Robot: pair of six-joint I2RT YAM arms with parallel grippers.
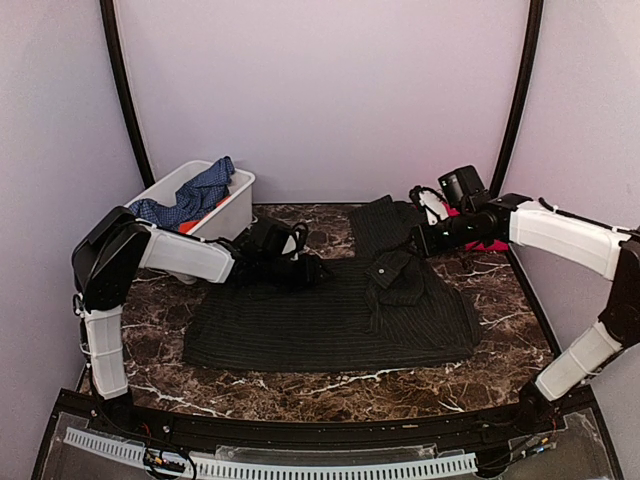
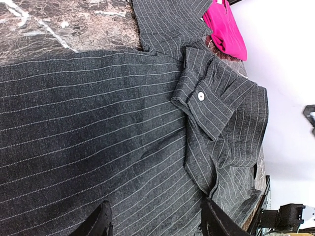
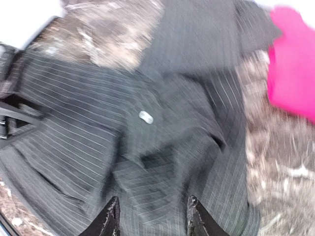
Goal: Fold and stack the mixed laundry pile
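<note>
A dark pinstriped shirt [image 1: 270, 330] lies spread on the marble table, with a bunched, folded part [image 2: 211, 103] and a button on its right half and a sleeve [image 1: 375, 220] reaching toward the back. My left gripper [image 1: 310, 265] hovers over the shirt's upper middle, open and empty; its two fingertips show at the bottom of the left wrist view [image 2: 157, 221]. My right gripper [image 1: 420, 240] is raised above the bunched part, open with nothing between its fingers; the right wrist view is blurred.
A white bin [image 1: 232, 215] at the back left holds blue checked [image 1: 195, 195] and orange cloth. A pink folded cloth [image 2: 224, 29] lies at the back right. Bare marble [image 1: 300, 395] runs along the front; side walls and a back wall enclose the table.
</note>
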